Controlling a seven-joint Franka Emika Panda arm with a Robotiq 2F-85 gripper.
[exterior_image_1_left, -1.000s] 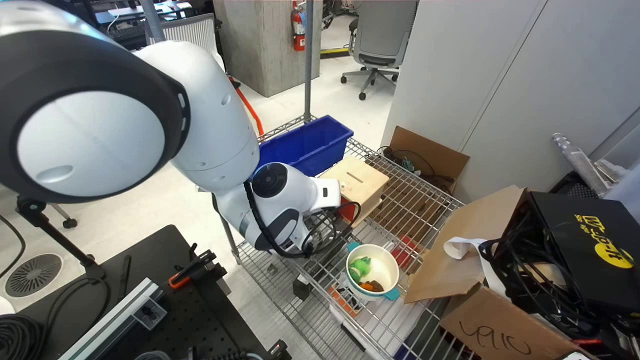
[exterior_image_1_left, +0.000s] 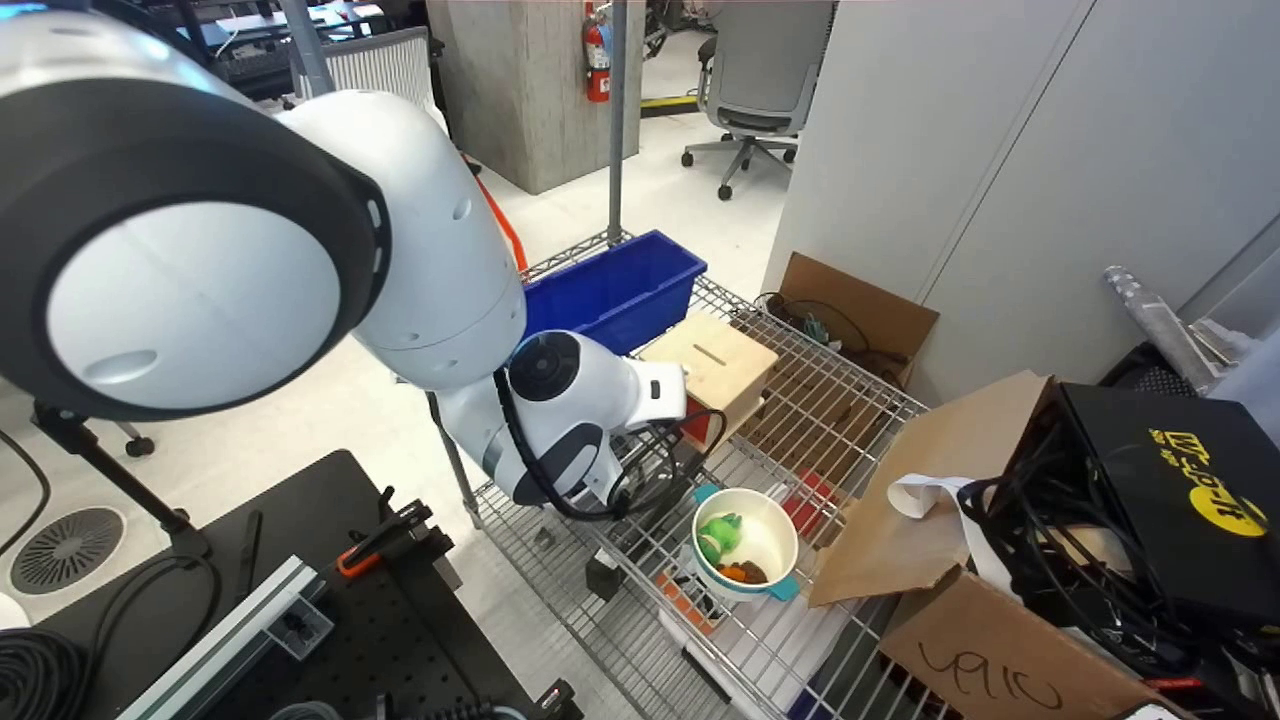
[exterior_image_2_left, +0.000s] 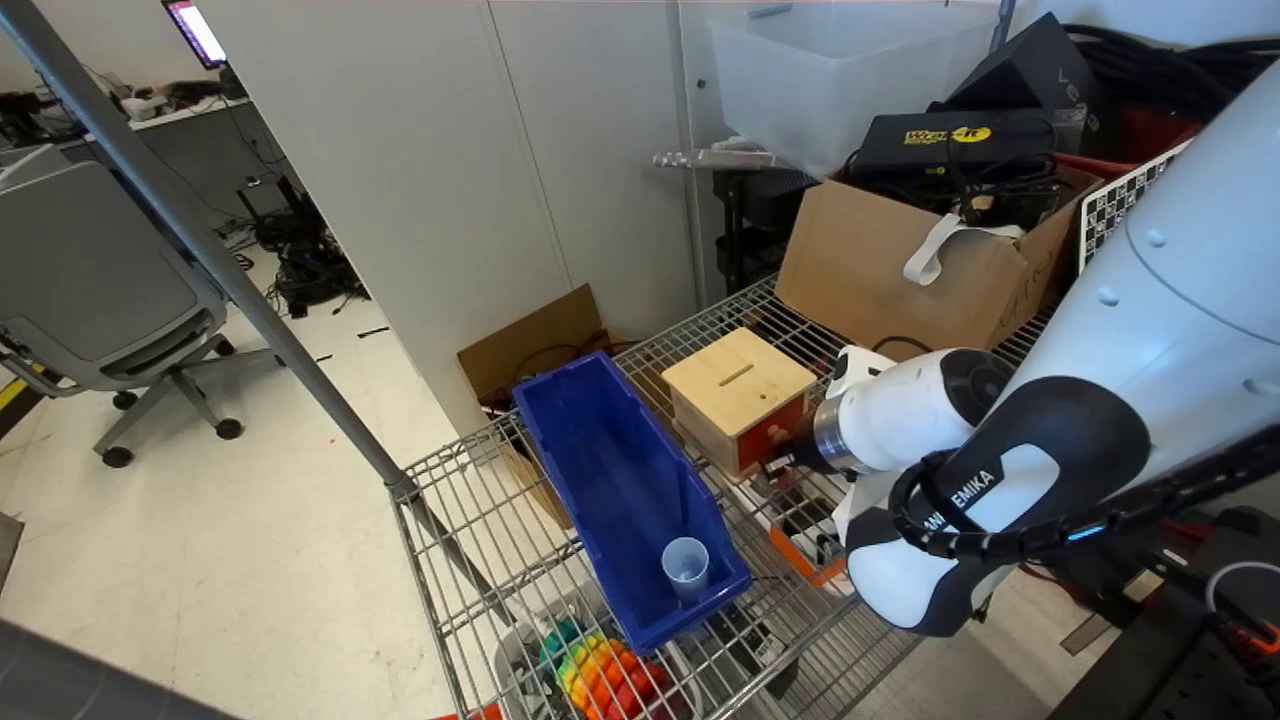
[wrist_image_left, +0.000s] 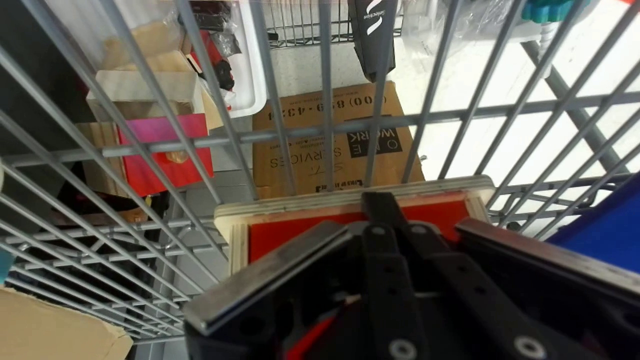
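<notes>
A light wooden box (exterior_image_2_left: 739, 382) with a slot in its lid and a red front stands on the wire shelf. My gripper (exterior_image_2_left: 774, 464) is low at that red front, pointing toward it. In the wrist view the fingers of my gripper are together, shut, and nothing shows between them. They overlap the red panel (wrist_image_left: 300, 231) of the box; whether they touch it I cannot tell. From exterior view 1 the fingers are hidden behind the hand, and the wooden box (exterior_image_1_left: 710, 360) is partly covered by it.
Beside the box lies a long blue bin (exterior_image_2_left: 600, 462) with a pale cup (exterior_image_2_left: 685, 566) in it. A white pot (exterior_image_1_left: 759, 535) holding green and orange items stands near the arm. A cardboard box (exterior_image_1_left: 924, 480) full of cables occupies the shelf's other end.
In exterior view 1 the arm and hand have shifted slightly to the right and down. The wooden box, blue bin and pot are where they were.
</notes>
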